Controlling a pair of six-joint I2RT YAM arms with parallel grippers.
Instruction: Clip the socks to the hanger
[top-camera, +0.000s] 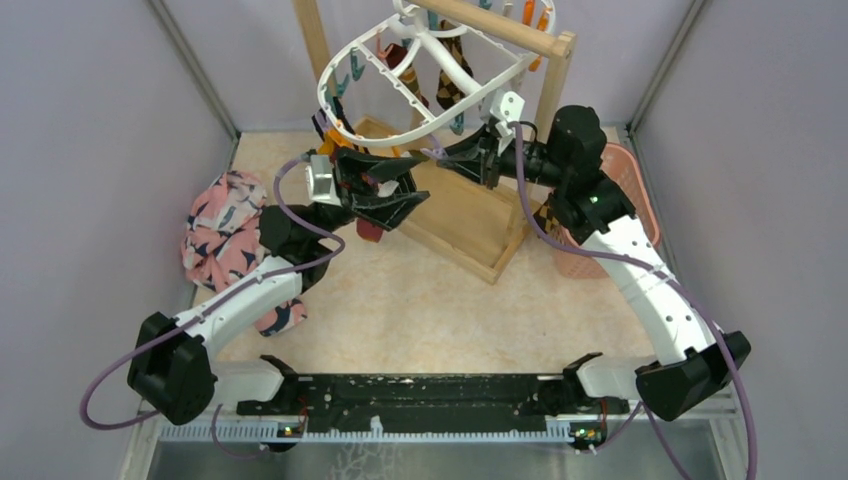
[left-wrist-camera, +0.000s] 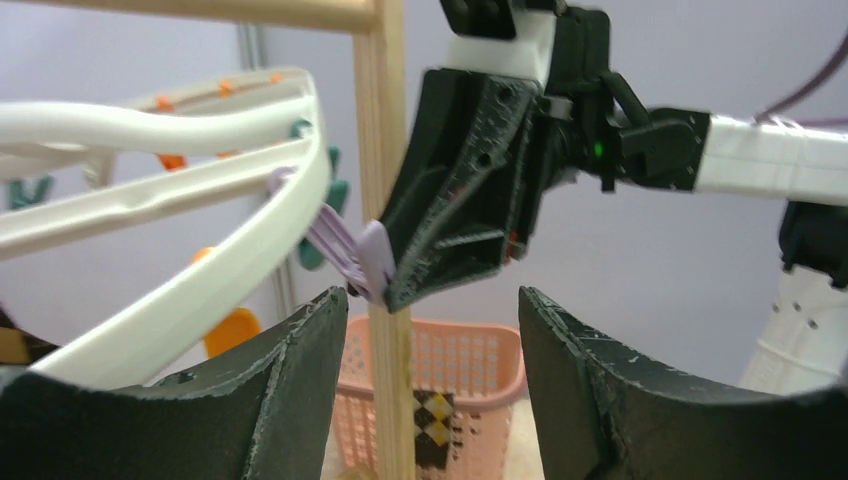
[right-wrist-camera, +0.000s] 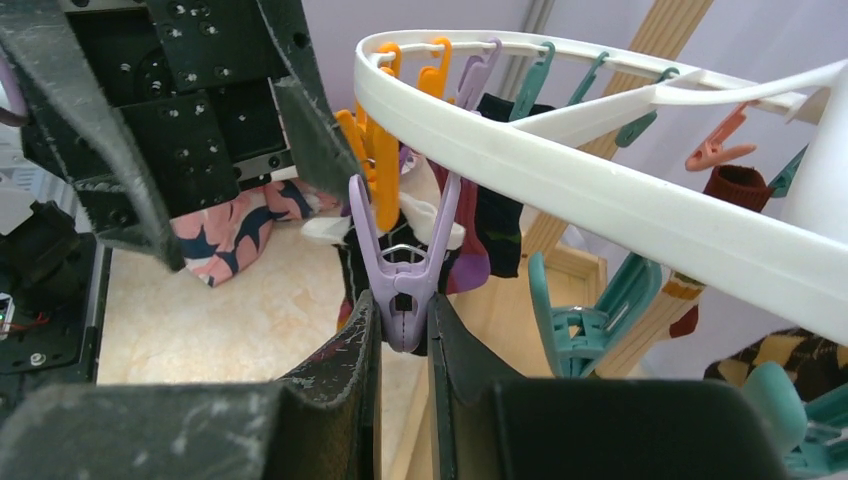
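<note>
The white hanger (top-camera: 366, 135) carries coloured clips and several socks. In the right wrist view a lilac clip (right-wrist-camera: 405, 300) has its jaw end between the fingers of my right gripper, its handles up by the rim. Behind it hang socks, including a black and white one (right-wrist-camera: 355, 270), beside orange clips (right-wrist-camera: 385, 170). My left gripper stands open beside the hanger rim, left of my right gripper in the top view, facing it. No sock shows between its fingers in the left wrist view.
A wooden stand (top-camera: 555, 80) holds the hanger over a wooden base (top-camera: 460, 230). A pink basket (top-camera: 590, 266) is at the right, a patterned cloth (top-camera: 220, 230) at the left. The front floor is clear.
</note>
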